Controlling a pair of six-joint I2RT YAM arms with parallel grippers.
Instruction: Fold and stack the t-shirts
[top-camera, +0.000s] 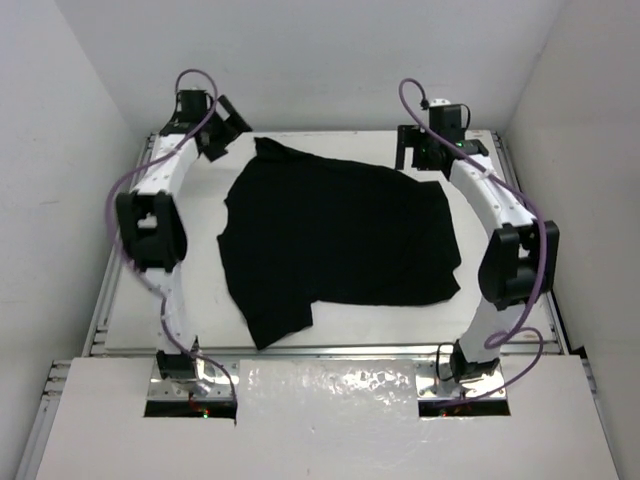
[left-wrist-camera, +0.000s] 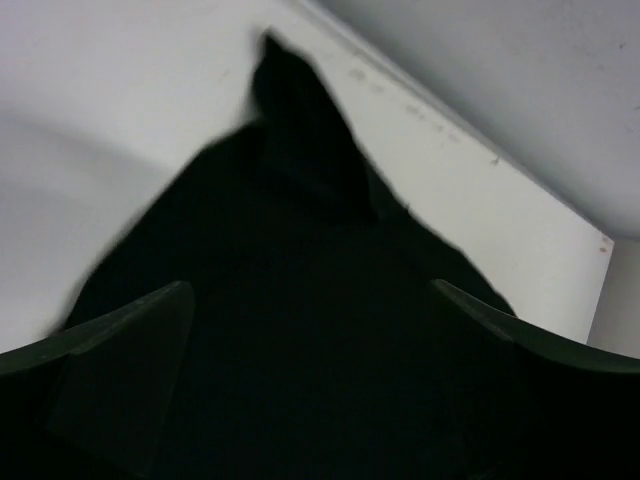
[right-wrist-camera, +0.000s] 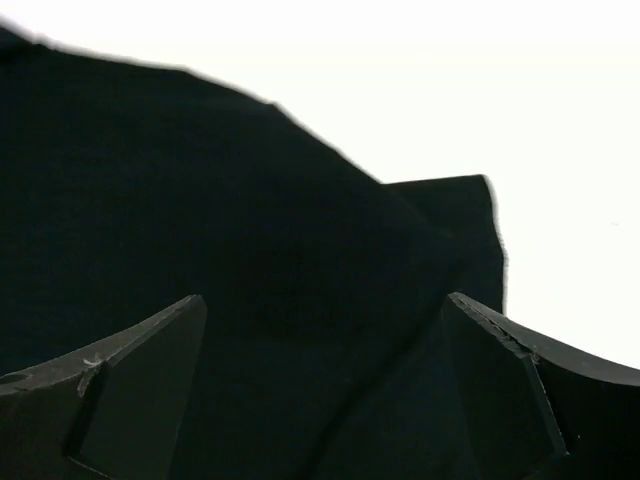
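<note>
A black T-shirt (top-camera: 335, 240) lies spread on the white table, one corner reaching toward the front edge. My left gripper (top-camera: 227, 127) is open above the table at the shirt's back-left, just off its raised corner; the left wrist view (left-wrist-camera: 310, 350) is blurred, with cloth below the parted fingers. My right gripper (top-camera: 407, 140) hangs open near the shirt's back-right edge. In the right wrist view, the shirt (right-wrist-camera: 250, 220) lies beneath its fingers, with nothing visibly held between them.
The white table (top-camera: 170, 310) has bare strips along both sides and at the back. Grey walls close in the workspace at the back and both sides.
</note>
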